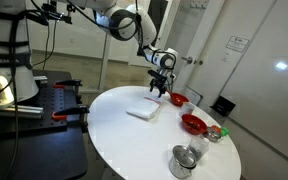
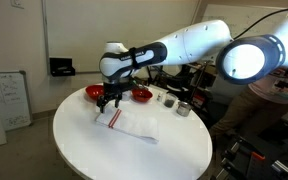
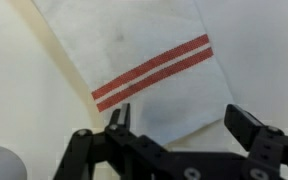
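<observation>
A white towel with two red stripes lies spread on the round white table; in the wrist view the towel [image 3: 159, 110] fills the middle, its striped end nearest my gripper. The fingers stand open and wide apart, with only flat cloth visible between the fingertips. Exterior view 2 shows the gripper [image 2: 107, 104] pointing down at the far end of the towel [image 2: 134, 124]. From the other side, the gripper [image 1: 162, 88] appears low beyond the towel [image 1: 144, 108]. Whether the fingertips touch the cloth I cannot tell.
Red bowls [image 1: 194, 124] stand along the table's side, with a silver pot [image 1: 184, 160] farther along. A round grey object [image 3: 0, 163] shows at the wrist view's lower left. The near part of the white table [image 1: 124, 140] is bare.
</observation>
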